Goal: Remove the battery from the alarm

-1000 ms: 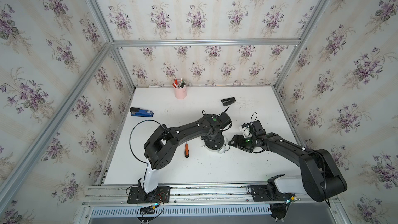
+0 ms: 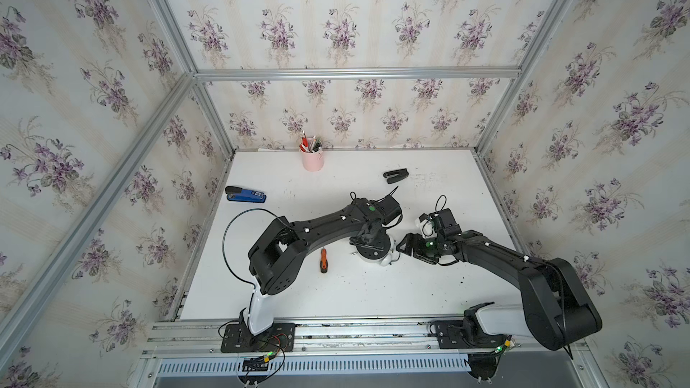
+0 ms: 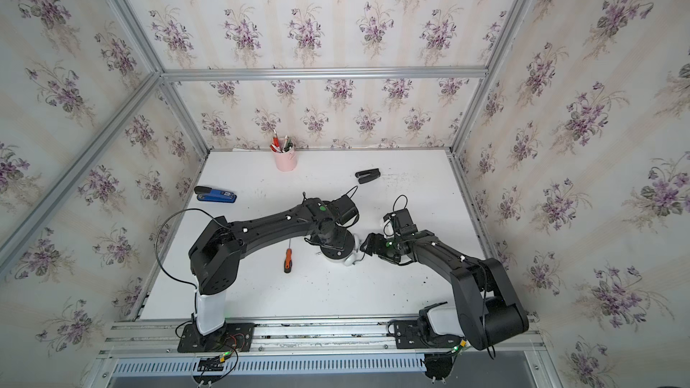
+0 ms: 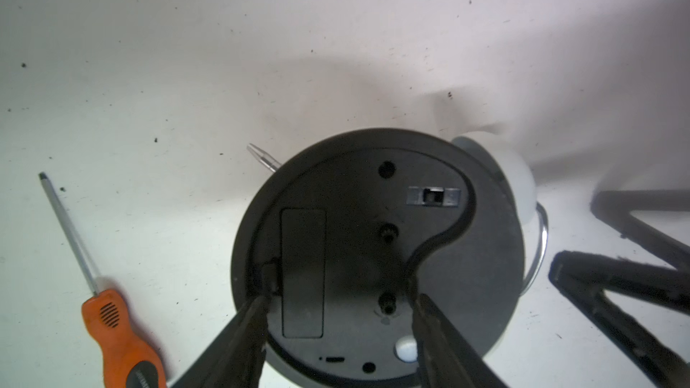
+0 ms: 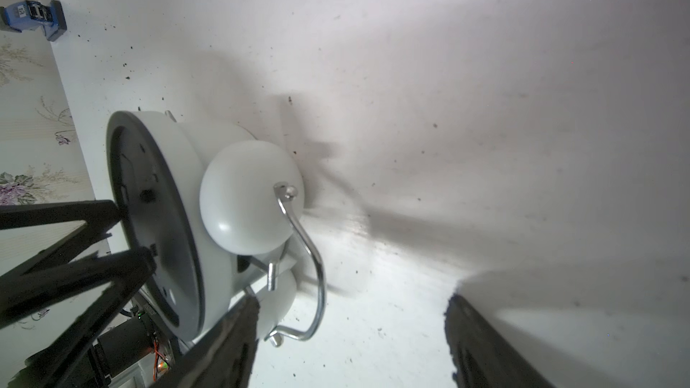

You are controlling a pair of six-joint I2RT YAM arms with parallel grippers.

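Observation:
The alarm clock (image 4: 359,179) lies face down on the table, its black back upward with the battery cover (image 4: 303,273) closed at the left in the left wrist view. Over that back, my left gripper is open, its fingers spread with the clock beneath them. In the right wrist view, the clock's white bells (image 5: 251,197) and wire handle (image 5: 316,273) face my right gripper. It is open, with bare table between its fingers and the handle near its left finger. The battery itself is hidden.
An orange screwdriver (image 4: 118,330) lies left of the clock. A blue stapler (image 2: 245,194), a pink pen cup (image 2: 312,161) and a black stapler (image 2: 395,175) stand farther back. The front of the table is clear.
The clock has shifted very slightly to the right and back in the last second. Both arms hold nearly the same place.

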